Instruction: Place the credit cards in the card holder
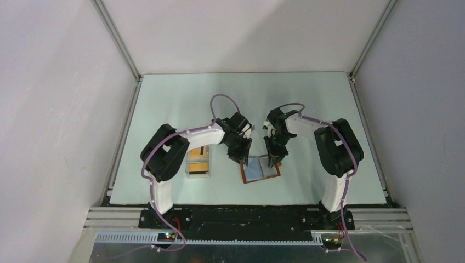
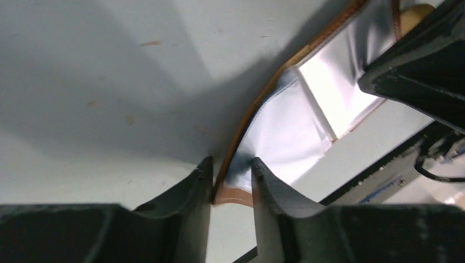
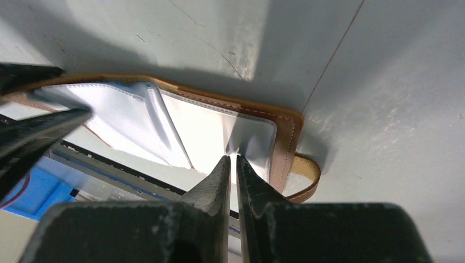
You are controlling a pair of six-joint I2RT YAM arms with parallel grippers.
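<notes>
The card holder (image 1: 253, 170) lies opened out on the table, brown-edged with pale clear pockets. At its left end is my left gripper, part open, with the brown edge and a pocket showing between its fingers. Over the right half, my right gripper stands slightly open, and the white pocket (image 3: 200, 131) shows through the narrow gap. A brown strap (image 3: 304, 175) sticks out past the right end. Inside the clear tray (image 1: 189, 174) on the left are tan and dark pieces; I cannot tell whether they are credit cards.
Both arms reach in close to each other over the holder; the other gripper's dark fingers (image 2: 417, 71) show in the left wrist view. Table surface (image 1: 230, 189) in front of the holder and at the back is bare.
</notes>
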